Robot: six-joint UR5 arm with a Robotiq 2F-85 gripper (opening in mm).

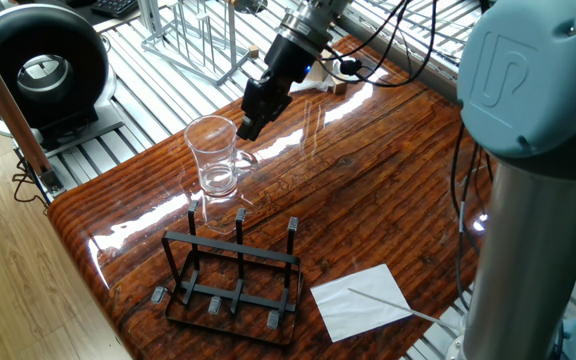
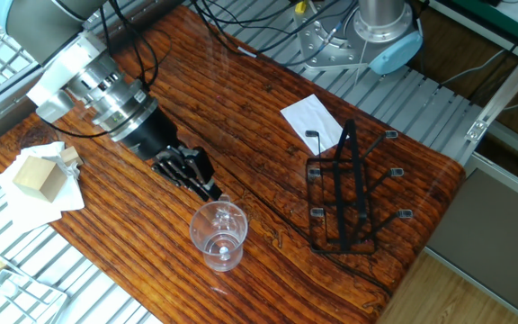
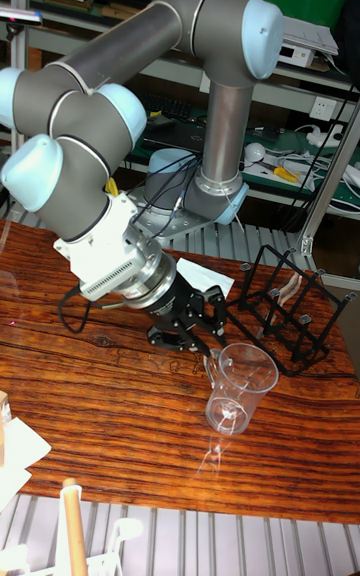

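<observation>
A clear glass mug stands upright on the glossy wooden table, its handle turned towards my gripper. The black gripper points down at an angle beside the handle, its fingers looking apart in exterior view 3. In exterior view 2 the fingertips overlap the handle side of the mug. Whether they touch the glass cannot be made out. Near the mug stands a black wire rack with several upright prongs; no cup hangs on it.
White paper lies flat beside the rack. Wooden blocks rest on another white sheet by the table's far side. Cables hang along the arm. Bare wood separates the mug from the rack.
</observation>
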